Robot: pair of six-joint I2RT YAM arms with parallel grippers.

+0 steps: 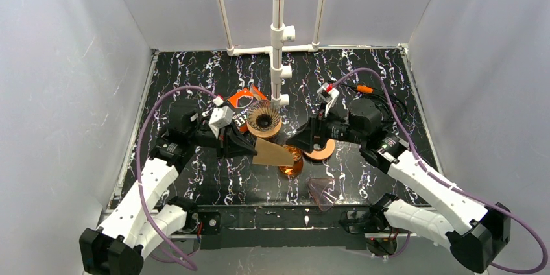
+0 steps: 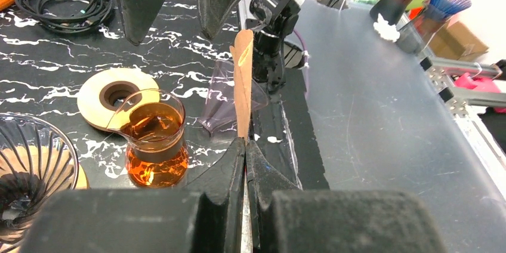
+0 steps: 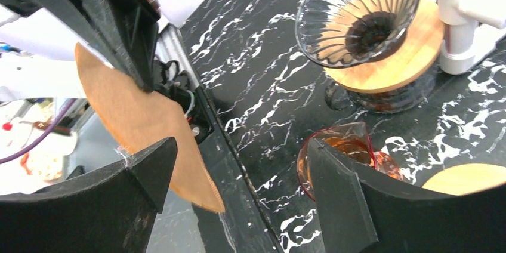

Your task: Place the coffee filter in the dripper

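Observation:
The tan paper coffee filter [image 1: 273, 153] is held by one end in my left gripper [image 1: 255, 152], which is shut on it. In the left wrist view the filter [image 2: 242, 80] stands nearly edge-on above the fingertips, with a small fold at its top. My right gripper [image 1: 292, 144] is close to the filter's free end. In the right wrist view its fingers [image 3: 343, 199] stand apart, and the filter [image 3: 149, 130] shows behind the left one; nothing is visibly gripped. The ribbed clear dripper [image 3: 358, 20] sits upright on a wooden collar above a glass server, empty.
A glass beaker of amber liquid [image 2: 156, 145] stands below the filter, near a round wooden-topped item [image 2: 113, 95]. A clear plastic funnel [image 1: 323, 192] lies near the front edge. The orange box [image 1: 241, 101] and white post [image 1: 277, 80] flank the dripper. Cables [image 1: 389, 103] lie back right.

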